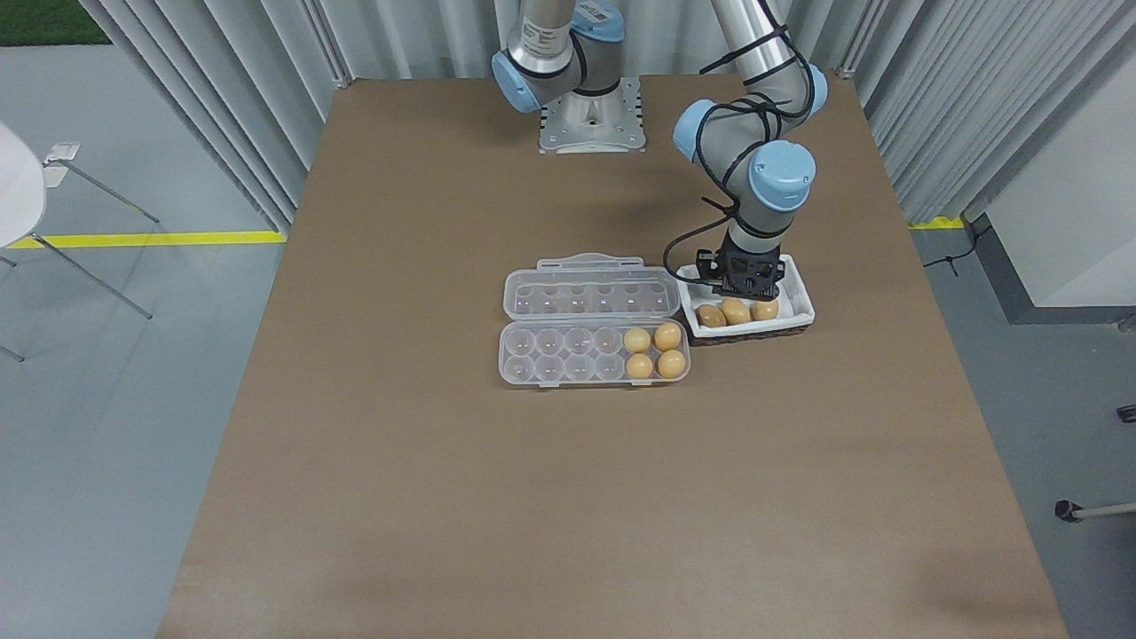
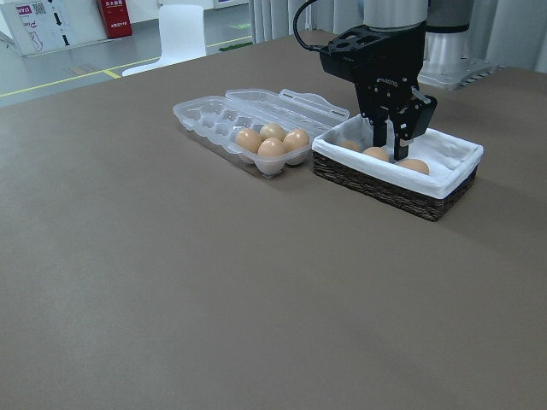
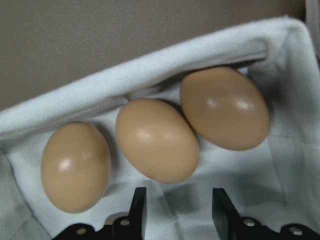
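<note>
My gripper hangs over a white cloth-lined wicker basket [image 2: 380, 192], fingers open and apart with nothing between them. In the wrist view three brown eggs show along the basket's far side: one at the left [image 3: 75, 167], one in the middle [image 3: 157, 140], one at the right [image 3: 225, 107]; part of something tan shows behind the left finger. Beside the basket a clear plastic egg carton [image 1: 548, 367] lies open, with several eggs [image 1: 667, 364] in the cups at its basket end and the other cups empty.
My own arm [image 1: 538, 59] stands on its base plate at the back of the table [image 1: 586, 479]. The table in front of and left of the carton and basket is clear.
</note>
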